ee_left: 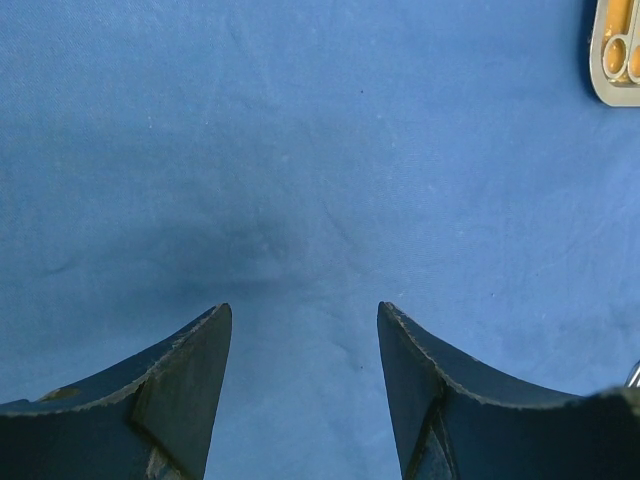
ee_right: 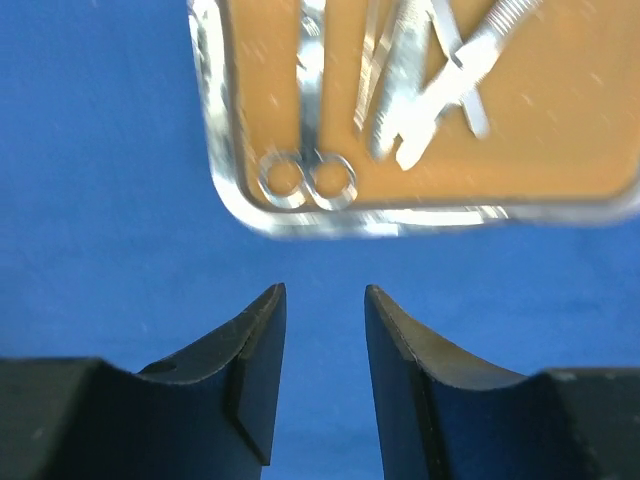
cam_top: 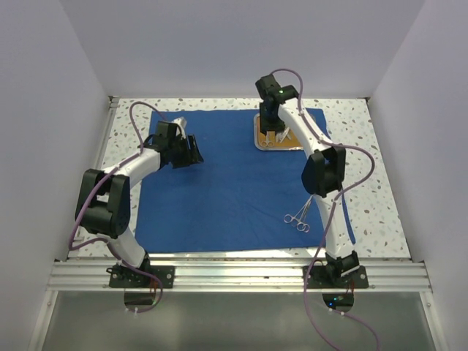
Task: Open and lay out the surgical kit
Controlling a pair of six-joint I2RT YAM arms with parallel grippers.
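Observation:
A metal tray with an orange-brown floor (ee_right: 550, 140) holds scissors (ee_right: 310, 120) and several other instruments, blurred in the right wrist view. My right gripper (cam_top: 271, 127) is open above the tray's left part; in its wrist view the fingertips point at bare blue cloth just outside the tray's rim, with nothing between them. My left gripper (cam_top: 190, 155) hovers open over the left half of the blue cloth (cam_top: 205, 205), nothing between its fingers. Two ring-handled instruments (cam_top: 296, 218) lie on the cloth at the lower right, partly behind the right arm.
The cloth's middle and lower left are clear. A speckled table border (cam_top: 373, 219) surrounds the cloth, with pale walls at left, right and back.

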